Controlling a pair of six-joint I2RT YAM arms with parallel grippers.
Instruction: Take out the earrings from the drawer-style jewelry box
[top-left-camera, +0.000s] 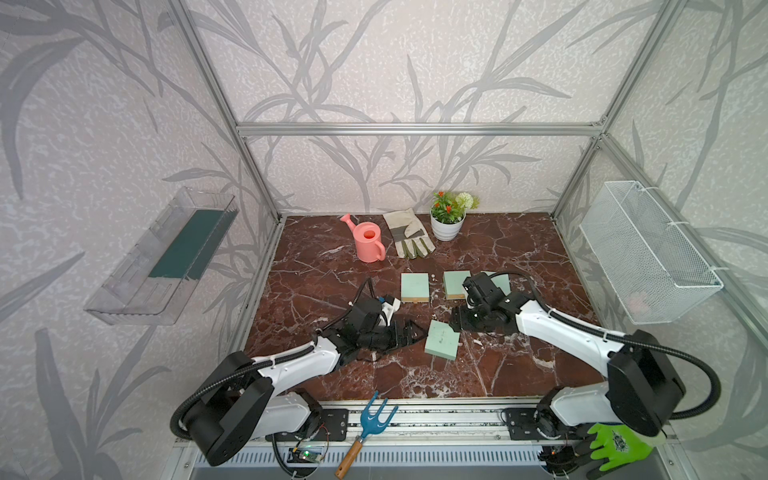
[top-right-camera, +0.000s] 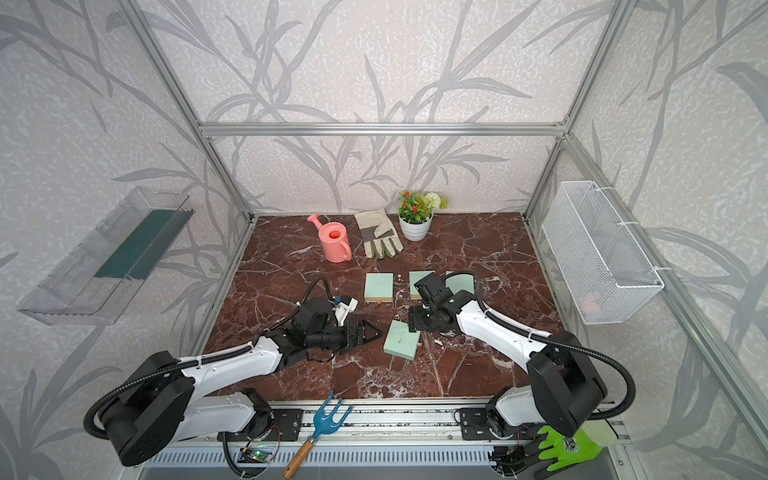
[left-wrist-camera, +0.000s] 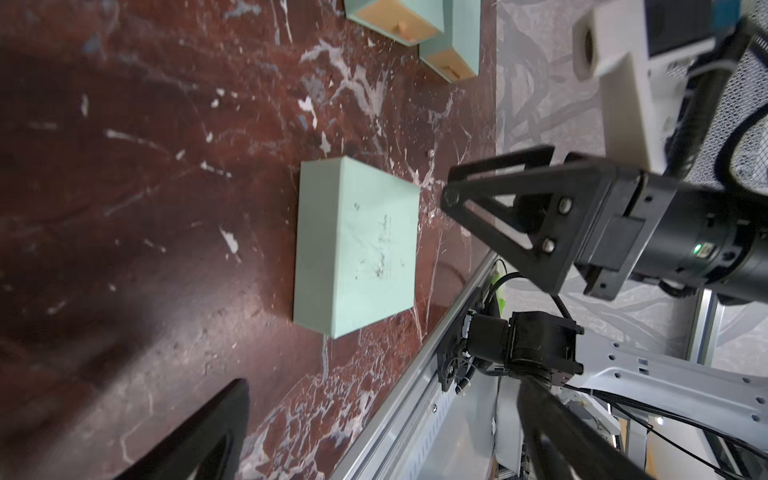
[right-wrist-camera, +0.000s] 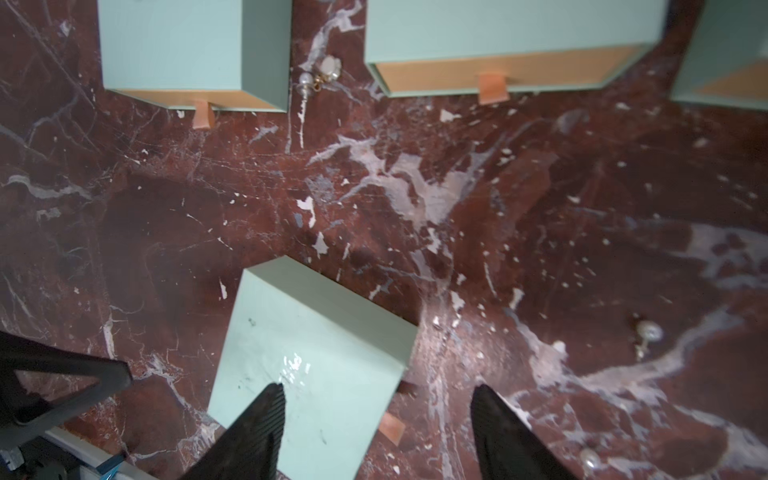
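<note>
A mint-green jewelry box (top-left-camera: 442, 341) lies turned at an angle on the front middle of the table; its tan pull tab (right-wrist-camera: 392, 428) points right in the right wrist view. Left of this box, apart from it, my left gripper (top-left-camera: 416, 333) is open and empty. My right gripper (top-left-camera: 456, 318) hangs over the box's right side, fingers spread part way, with the box's edge and pull tab visible between them. Single pearl earrings (right-wrist-camera: 649, 329) lie on the table to the right of the box. A pair of earrings (right-wrist-camera: 318, 77) rests between two of the back boxes.
Three more mint boxes stand behind: a left box (top-left-camera: 414, 286), a middle box (top-left-camera: 456, 283) and a right box (top-left-camera: 500, 281), partly hidden by my right arm. A watering can (top-left-camera: 369, 242), glove (top-left-camera: 409, 233) and flower pot (top-left-camera: 446, 225) occupy the table's back.
</note>
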